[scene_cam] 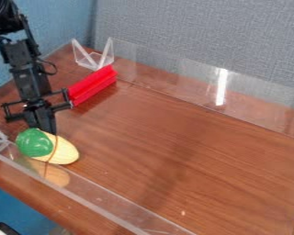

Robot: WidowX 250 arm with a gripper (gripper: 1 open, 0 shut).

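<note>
The black arm comes down from the upper left, and its gripper (41,125) is low, just above and behind a green-and-yellow oblong object (59,151), green at the left end and pale yellow at the right. Its fingertips are partly hidden behind that object, and whether anything is between them is not clear. The object lies at the left front, by a clear barrier.
A red oblong item (93,86) lies at the back left near a clear plastic corner piece. Clear low walls edge the wooden surface (186,147), which is empty in the middle and right. Something dark blue is at the far left edge.
</note>
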